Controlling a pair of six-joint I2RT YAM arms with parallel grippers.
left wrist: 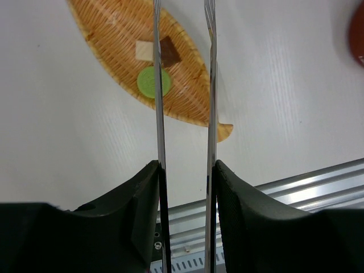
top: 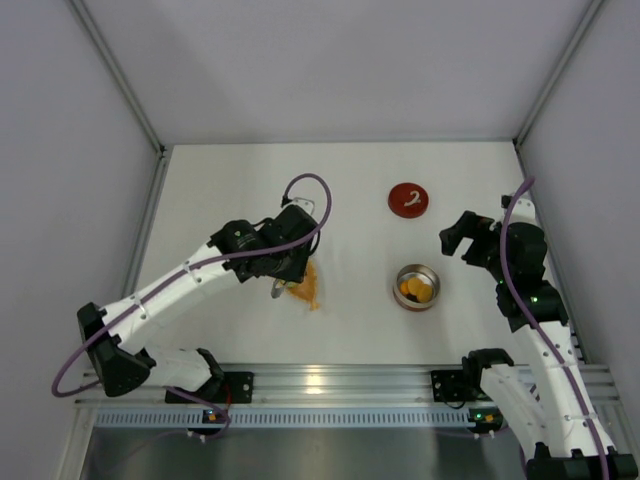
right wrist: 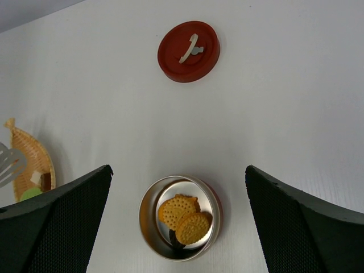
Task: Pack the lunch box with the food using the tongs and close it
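Metal tongs (left wrist: pixel 212 102) run forward from my left gripper, which is shut on their two arms. In the left wrist view they pass over the woven boat-shaped basket (left wrist: pixel 122 45), their far ends out of frame. A white cube (left wrist: pixel 144 50), a brown cube (left wrist: pixel 169 52) and a green round piece (left wrist: pixel 148 83) lie in the basket. The round metal lunch box (right wrist: pixel 145 219) stands uncovered, with yellow biscuits (right wrist: pixel 193 227) and a dark piece inside. My right gripper is open and empty, off to the right of the box.
The red lid (top: pixel 408 200), with a pale handle, lies flat on the white table (top: pixel 220 180) behind the lunch box. Open table separates the basket from the box. A metal rail (top: pixel 345 378) borders the front edge; walls stand on both sides.
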